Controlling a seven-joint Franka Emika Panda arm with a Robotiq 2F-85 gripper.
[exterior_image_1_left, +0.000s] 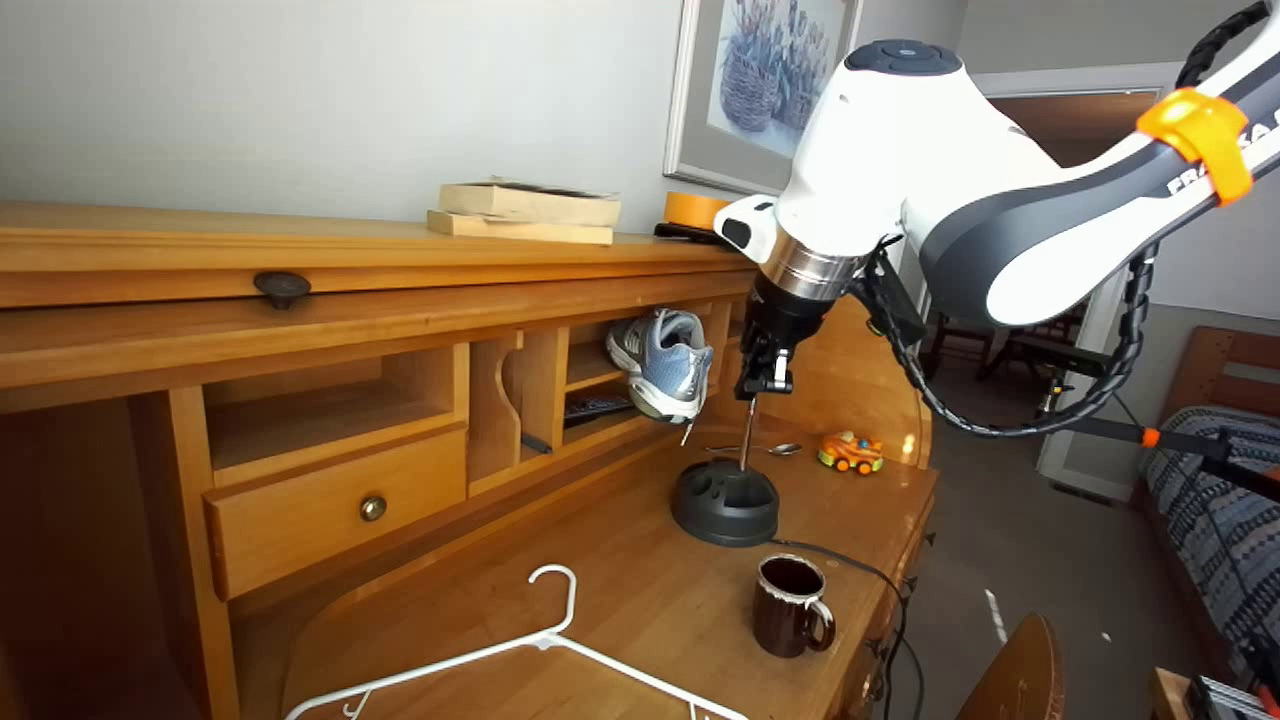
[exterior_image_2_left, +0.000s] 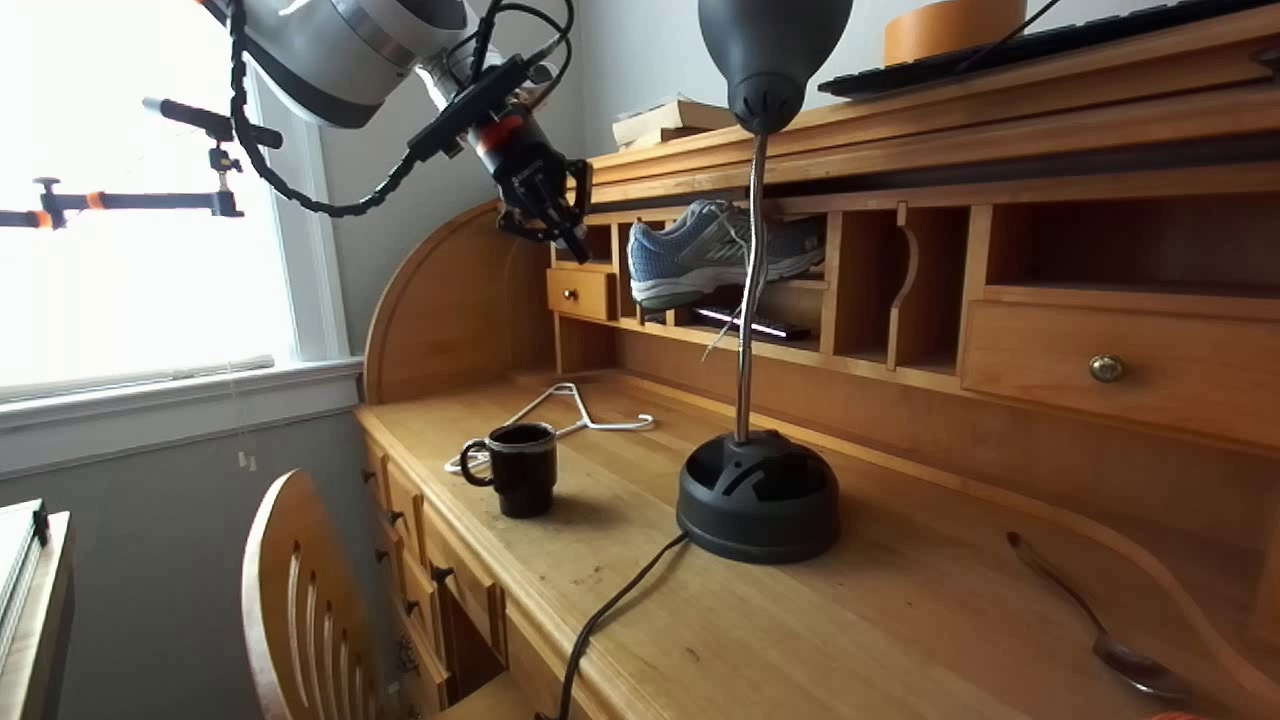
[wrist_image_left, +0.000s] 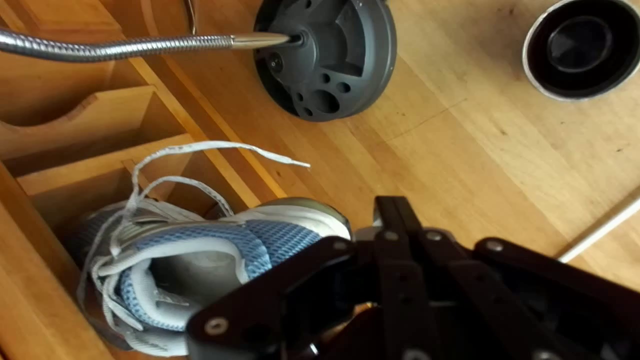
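A grey-blue sneaker (exterior_image_2_left: 692, 254) rests in a cubby of the roll-top desk, its heel jutting out past the shelf edge and its white laces (wrist_image_left: 226, 144) dangling. My gripper (exterior_image_2_left: 584, 253) is shut, with nothing showing between its fingers. It hangs above the desktop, out in front of the cubbies and apart from the shoe in exterior view 2. In the wrist view the shoe's blue mesh (wrist_image_left: 282, 238) lies left of the fingers and is partly covered by them. Exterior view 1 has the gripper (exterior_image_1_left: 764, 386) to the right of the sneaker.
The desk lamp (exterior_image_2_left: 758, 498) stands with its neck near the shoe. A dark mug (exterior_image_1_left: 789, 606), a white hanger (exterior_image_1_left: 547, 638), a toy car (exterior_image_1_left: 851, 452) and a spoon (exterior_image_2_left: 1098, 624) lie around the desktop. Books (exterior_image_1_left: 528, 209) sit on top.
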